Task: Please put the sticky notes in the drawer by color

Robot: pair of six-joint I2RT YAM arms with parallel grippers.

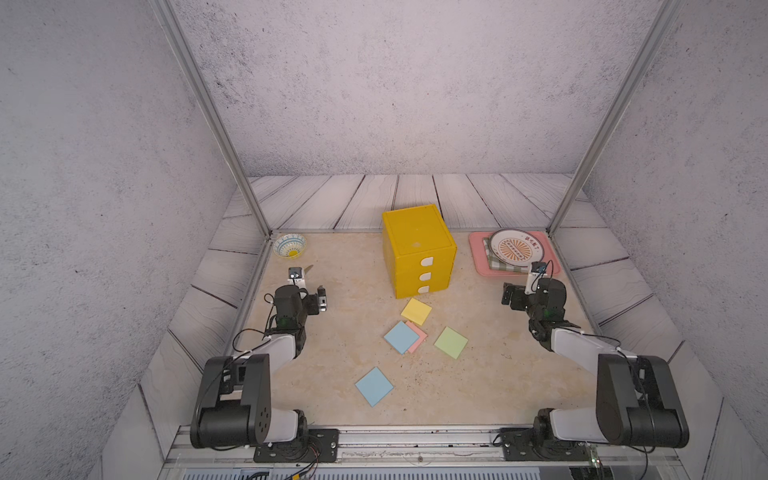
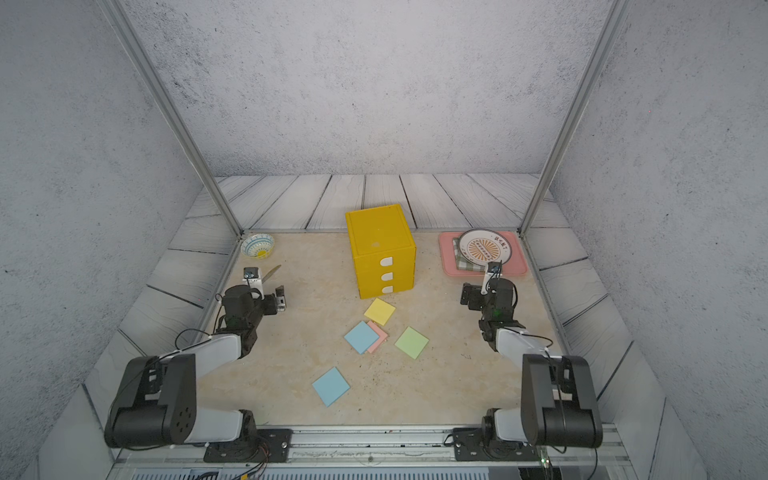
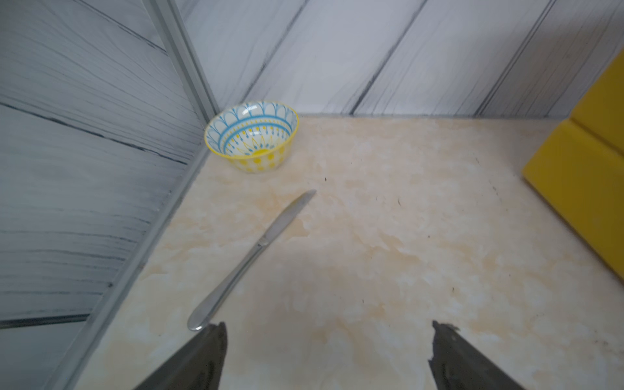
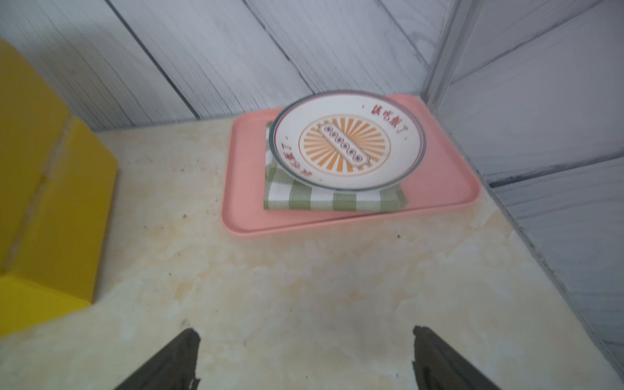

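Note:
A yellow cabinet (image 1: 420, 240) with three drawers, all closed, stands at the back middle of the table. Before it lie a yellow note (image 1: 416, 311), a blue note (image 1: 400, 337) partly covering a pink note (image 1: 417, 337), and a green note (image 1: 451, 342). Another blue note (image 1: 373, 386) is nearer the front edge. To the left of the notes, my left gripper hangs over bare table, open and empty. Over on the right, my right gripper is also open, with only table showing between its fingers. Both wrist views catch the cabinet's side but no notes.
A patterned bowl (image 3: 253, 136) sits in the back left corner, with a table knife (image 3: 260, 247) before it. At the back right, a pink tray (image 4: 243, 195) bears a checked cloth (image 4: 312, 197) and a white plate (image 4: 347, 139). Table around the notes is clear.

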